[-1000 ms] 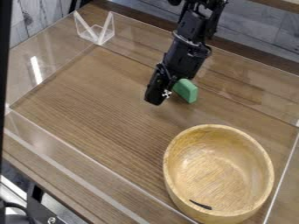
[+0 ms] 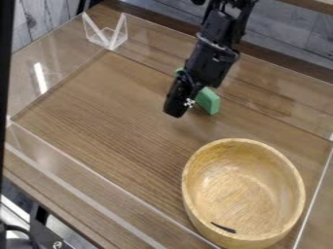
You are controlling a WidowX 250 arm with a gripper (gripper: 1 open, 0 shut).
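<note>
The black arm reaches down from the top of the camera view to my gripper point(image 2: 180, 103), which is low over the wooden table point(image 2: 104, 122), left of centre-right. A green object point(image 2: 208, 100) lies just right of and behind the gripper's fingers, partly hidden by them. The gripper looks shut; nothing shows between its fingers, though the dark parts are hard to make out.
A large round tan tub point(image 2: 243, 163) takes up the lower right. A clear plastic V-shaped piece point(image 2: 107, 29) stands at the back left. The table's left and middle are clear.
The gripper and arm have shifted very slightly, and a little less of the green object shows to the right of the fingers.
</note>
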